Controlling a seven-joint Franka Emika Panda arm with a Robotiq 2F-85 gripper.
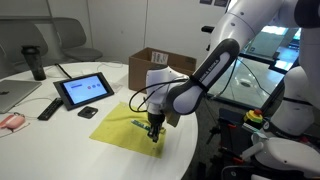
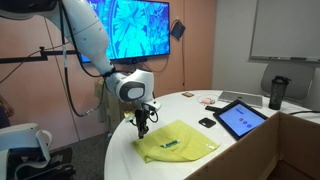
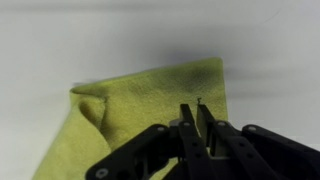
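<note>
A yellow-green cloth (image 1: 122,130) lies on the white table, its left part flat. In the wrist view the cloth (image 3: 150,95) has a raised fold at left and a square corner at upper right. My gripper (image 1: 154,133) points down at the cloth's right part. From the other side, the cloth (image 2: 185,140) rises slightly toward the gripper (image 2: 142,131). The fingers look shut on the cloth, though the pinched bit is mostly hidden. A small dark green item (image 1: 140,124) rests on the cloth beside the gripper.
A tablet (image 1: 86,90) on a stand and a black phone (image 1: 86,113) are behind the cloth. A remote control (image 1: 50,109) lies to the left, and a large brown box (image 1: 145,68) stands behind the arm. The front of the table is clear.
</note>
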